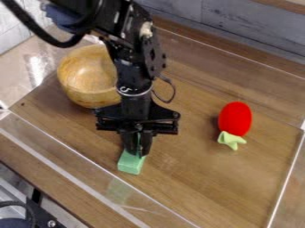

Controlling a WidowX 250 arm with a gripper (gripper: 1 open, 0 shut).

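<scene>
My black gripper point(136, 146) is lowered at the middle-left of the wooden surface, directly over a light green bar point(130, 164), whose upper part it hides. The fingertips are close together at the bar; whether anything is between them cannot be made out. A wooden bowl point(86, 68) stands behind the arm on the left. A red object point(234, 119) with a pale green piece point(231, 141) lies to the right.
A wall point(238, 27) runs along the back. A clear barrier edge point(71, 178) crosses the front left. The wooden surface point(238, 178) is open at the front right and centre.
</scene>
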